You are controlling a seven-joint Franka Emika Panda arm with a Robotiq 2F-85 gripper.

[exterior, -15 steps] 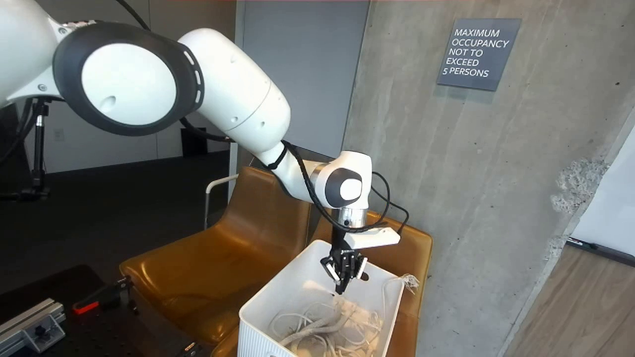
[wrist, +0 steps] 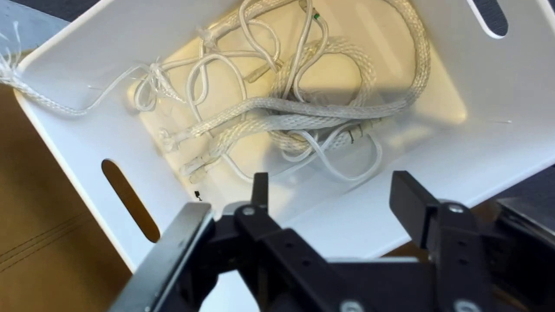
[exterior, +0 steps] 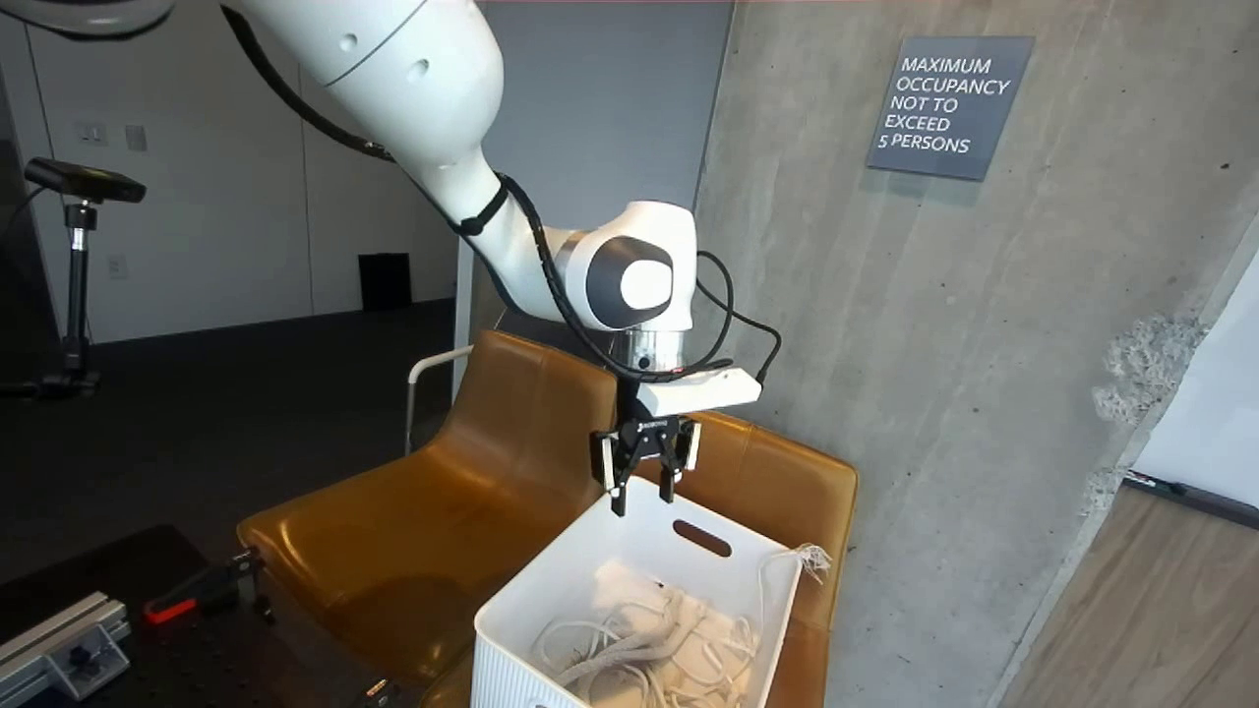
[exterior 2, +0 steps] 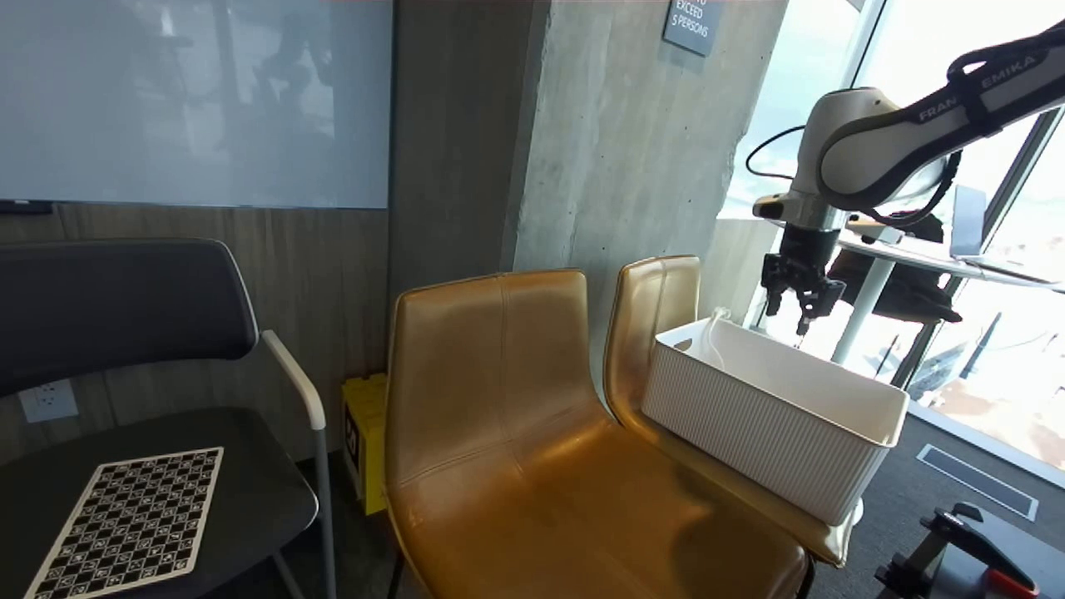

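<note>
A white ribbed bin (exterior 2: 749, 424) stands on a tan chair, with several off-white ropes and cords (wrist: 317, 109) lying loosely coiled on its floor. One thin cord (wrist: 57, 106) runs up the wall and over the rim, its frayed end (exterior: 811, 557) outside. My gripper (exterior: 643, 496) points down above the bin, near the end with the handle slot (exterior: 702, 538). In the wrist view a wide gap separates the two black fingers (wrist: 411, 203), and nothing is between them. The ropes lie well below, apart from the fingertips.
Beside the bin is a second tan chair (exterior: 401, 496) with an empty seat. A concrete pillar (exterior: 944, 389) rises behind. At lower left of exterior view 1, a dark table holds a metal rail (exterior: 65, 643) and a red-and-black clamp (exterior: 195, 596).
The arm has risen out of the bin and shifted left in exterior view 1. My gripper's fingers, close together before, are now spread apart. The ropes look much the same.
</note>
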